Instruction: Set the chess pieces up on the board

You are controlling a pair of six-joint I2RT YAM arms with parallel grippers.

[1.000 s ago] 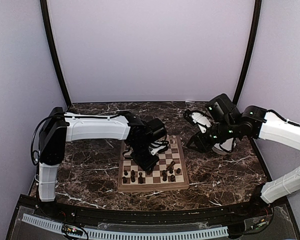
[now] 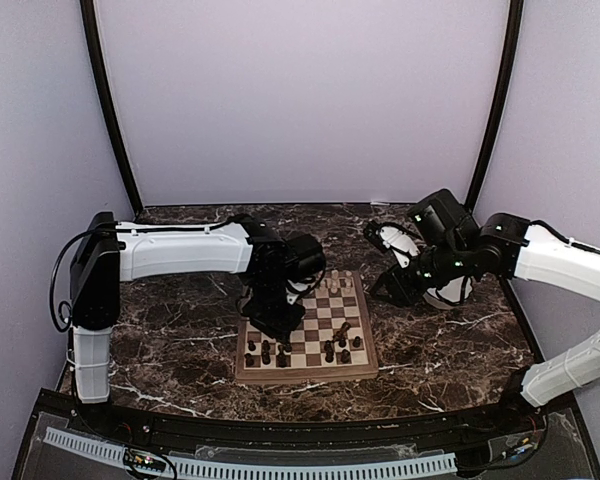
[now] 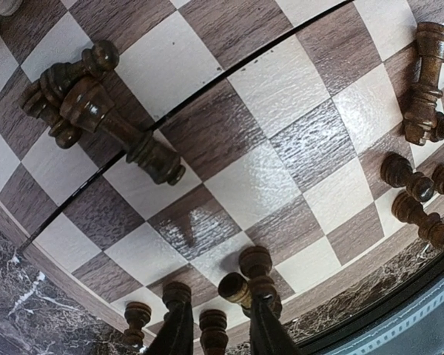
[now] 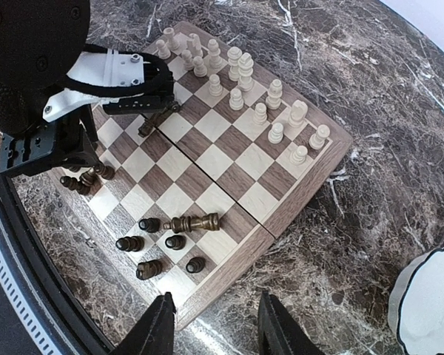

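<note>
The wooden chessboard (image 2: pixel 335 373) carries dark pieces, some standing and some lying, including a lying piece (image 3: pixel 118 129) and another (image 4: pixel 196 222). White pieces (image 4: pixel 245 70) stand along the far side. My left gripper hangs over the dark pieces at the near side, its fingers apart above a small cluster (image 3: pixel 255 277); nothing clearly sits between the fingertips. My right gripper is open, empty, above and to the right of the board.
A white round container (image 4: pixel 429 299) sits on the marble table (image 2: pixel 170 370) right of the board, under the right arm. The table left of the board is clear. A dark rail runs along the front edge.
My left arm has moved leftward across the board in the top view. The right arm has barely moved.
</note>
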